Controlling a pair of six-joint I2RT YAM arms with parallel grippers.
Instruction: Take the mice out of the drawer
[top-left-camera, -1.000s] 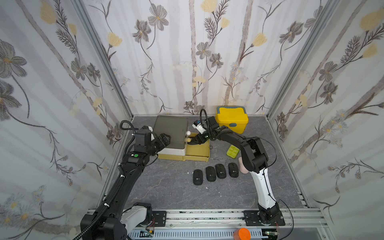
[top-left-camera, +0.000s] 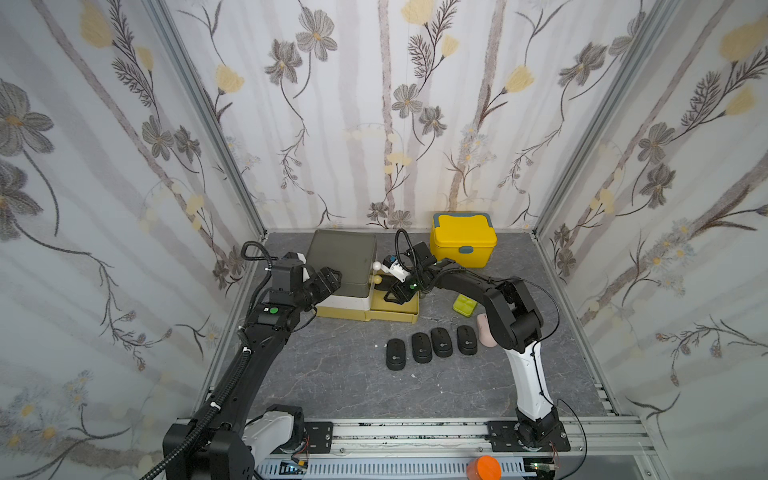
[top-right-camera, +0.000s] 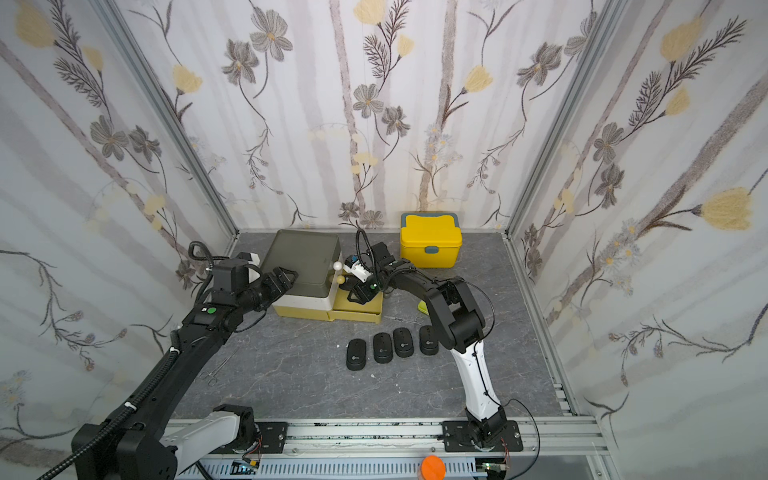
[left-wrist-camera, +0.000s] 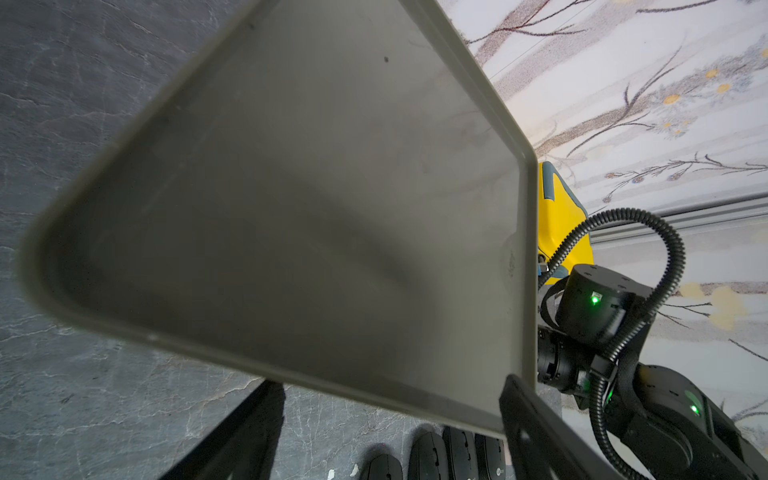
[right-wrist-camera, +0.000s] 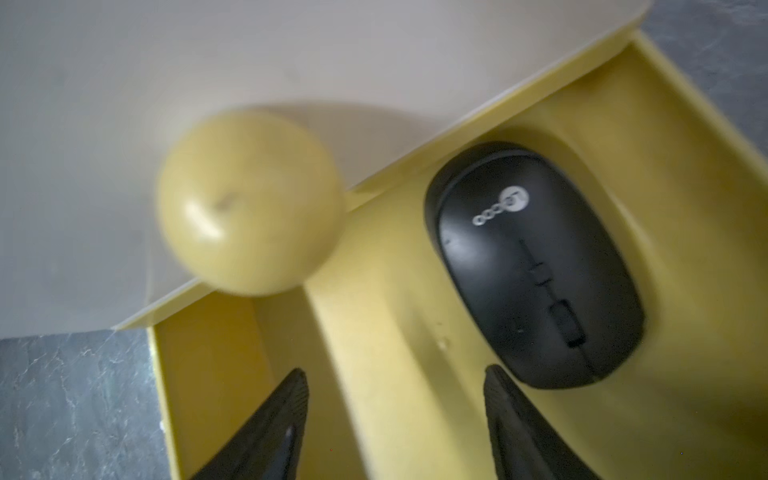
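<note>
One black mouse (right-wrist-camera: 536, 264) lies in the pulled-out yellow drawer (top-left-camera: 393, 315), seen closely in the right wrist view. My right gripper hangs over the drawer, fingers apart with nothing between them; the mouse is ahead and to the right of that gap. Several more black mice (top-left-camera: 421, 347) stand in a row on the table in front of the drawer. My left gripper is over the cabinet's grey top (left-wrist-camera: 336, 200), its fingers apart and empty.
A round yellow knob (right-wrist-camera: 249, 201) juts from the cabinet front near my right gripper. Also around are a yellow box (top-left-camera: 464, 240), a green item (top-left-camera: 464, 305) and a pink item (top-left-camera: 485, 329). Front-left table is clear.
My right gripper has moved toward the front of the drawer and away from the cabinet knobs. The left arm and the mice on the table have stayed put.
</note>
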